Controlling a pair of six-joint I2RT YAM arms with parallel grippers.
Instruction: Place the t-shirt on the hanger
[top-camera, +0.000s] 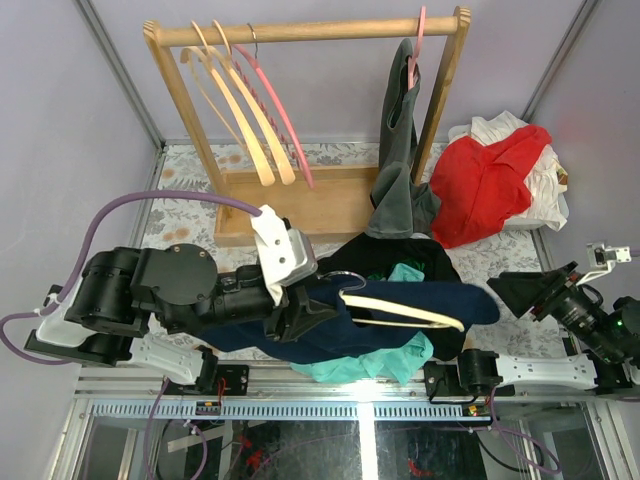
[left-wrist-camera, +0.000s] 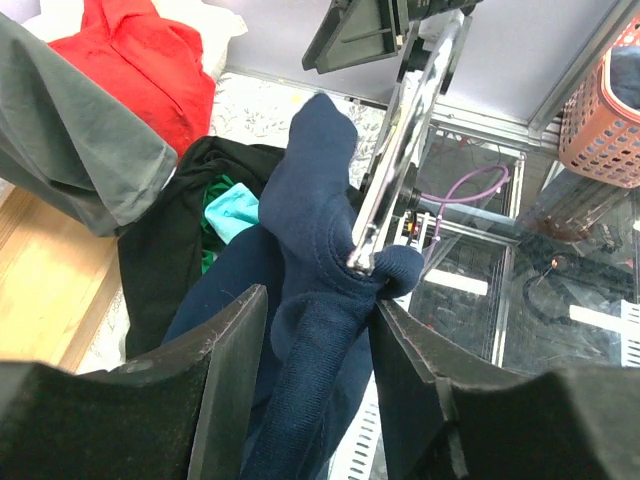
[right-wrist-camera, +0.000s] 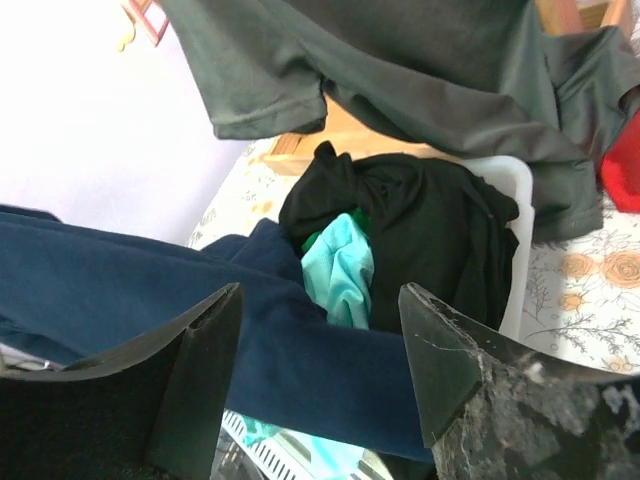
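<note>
A navy t-shirt (top-camera: 410, 300) stretches across the middle of the top view, with a beige hanger (top-camera: 400, 312) lying along it and its metal hook at the hanger's left end. My left gripper (top-camera: 318, 322) is by the hook end; in the left wrist view, navy cloth (left-wrist-camera: 318, 370) runs between its parted fingers, and the hanger (left-wrist-camera: 400, 150) shows beyond them. At the shirt's right end, my right gripper (top-camera: 508, 290) stands open. The right wrist view has the navy cloth (right-wrist-camera: 320, 375) spanning the space between its fingers, seemingly just beyond them.
A wooden rack (top-camera: 310, 31) at the back carries several empty hangers and a grey garment (top-camera: 400, 125). Red clothing (top-camera: 485, 185) is heaped at the right. Black (right-wrist-camera: 440, 220) and turquoise (right-wrist-camera: 340, 265) cloth lies in a white bin (right-wrist-camera: 522, 200) beneath the shirt.
</note>
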